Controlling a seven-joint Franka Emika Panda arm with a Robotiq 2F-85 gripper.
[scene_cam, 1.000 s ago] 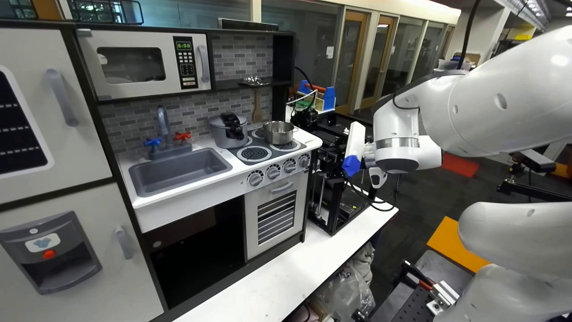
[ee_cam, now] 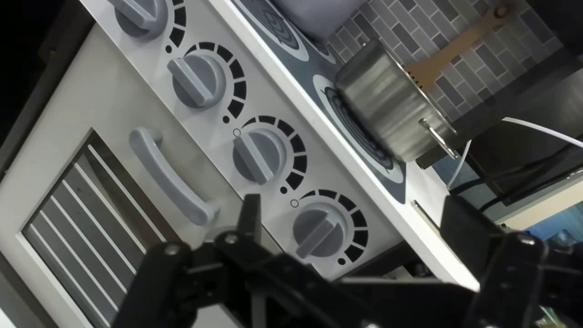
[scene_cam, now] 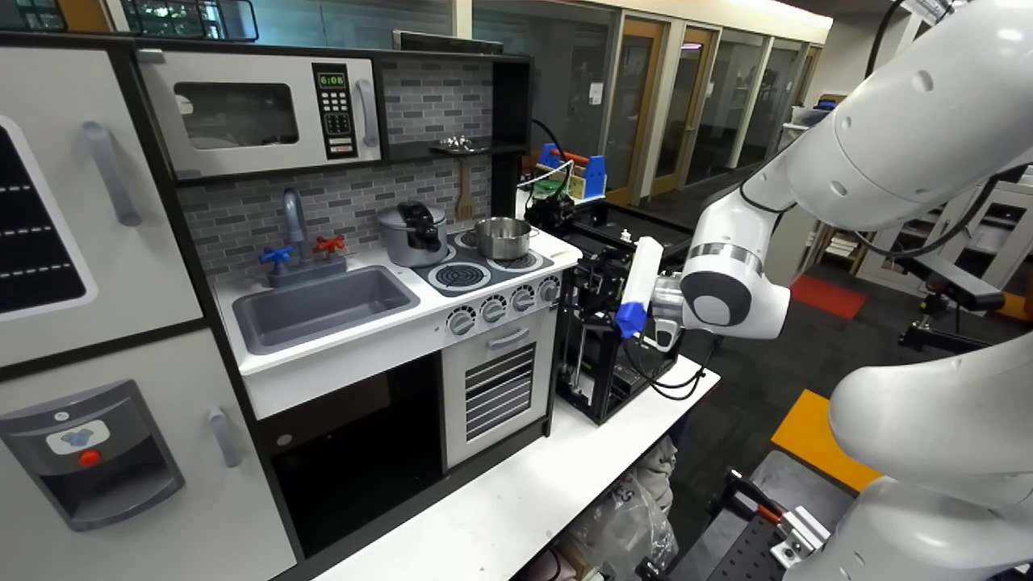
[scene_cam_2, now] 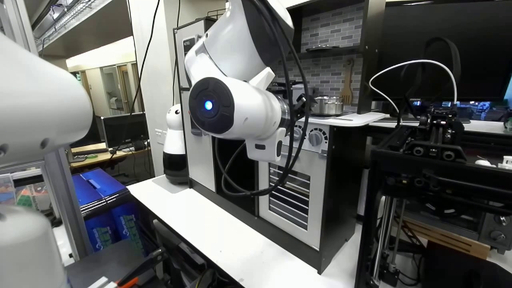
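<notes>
In the wrist view my gripper is open, its two black fingers far apart, and no object is seen held. Beyond the fingertips is the toy oven's front, with a row of grey knobs. The rightmost knob shows between the fingers in this view; how far off it is I cannot tell. Left of it is another knob, and the oven door handle lies lower left. A steel pot stands on a burner of the stove top. From outside, the arm's wrist hangs to the right of the stove.
A lidded grey pot stands behind the front burner, near the sink. A black-framed machine sits right beside the kitchen. The white table in front is clear. Loose cables hang from the wrist.
The arm's upper links have swung to a steeper slant, and the wrist has tilted and shifted slightly left and down. The pots and kitchen parts look the same.
</notes>
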